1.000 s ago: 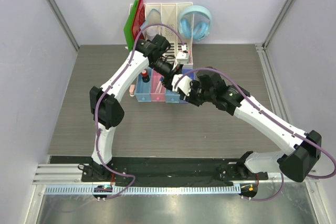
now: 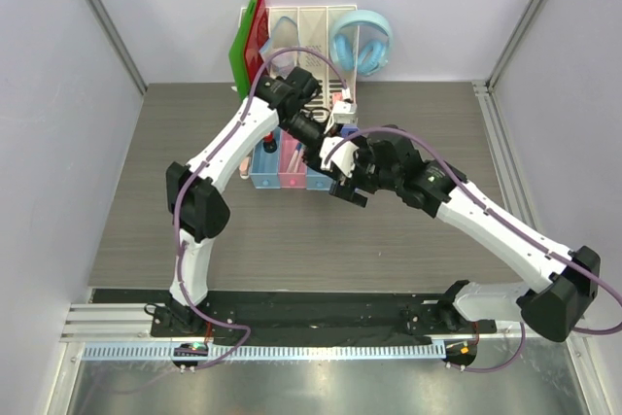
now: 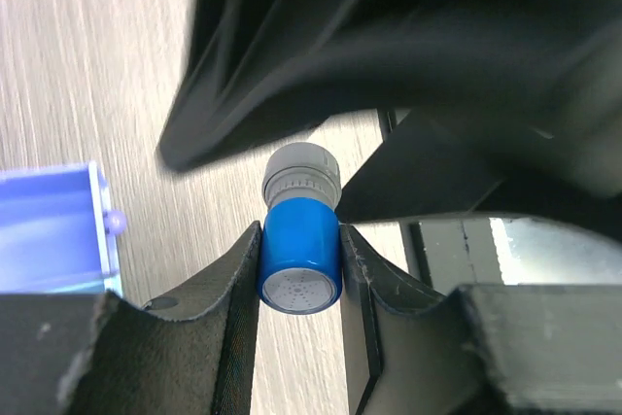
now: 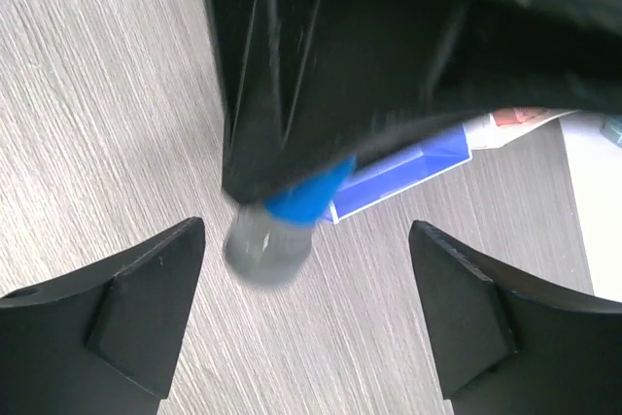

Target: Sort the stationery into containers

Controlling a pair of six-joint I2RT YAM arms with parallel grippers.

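Note:
The two arms meet over the coloured compartment organizer [image 2: 264, 174] in the top view. My left gripper is shut on a small blue cylindrical item with a grey end [image 3: 299, 252]. In the right wrist view the same item [image 4: 309, 191] sits blurred, partly behind dark gripper parts. My right gripper stands open around the item's grey end, with its fingers apart from it on both sides. A blue compartment [image 3: 44, 230] shows at the left of the left wrist view.
A white rack [image 2: 313, 26] at the back holds red and green boards [image 2: 240, 51] and light-blue headphones [image 2: 373, 53]. Bare table [image 2: 165, 230] lies left, right and in front of the organizer.
In the top view my right gripper has shifted slightly down and right, its dark fingers showing more below the organizer's right end. The left arm is nearly still.

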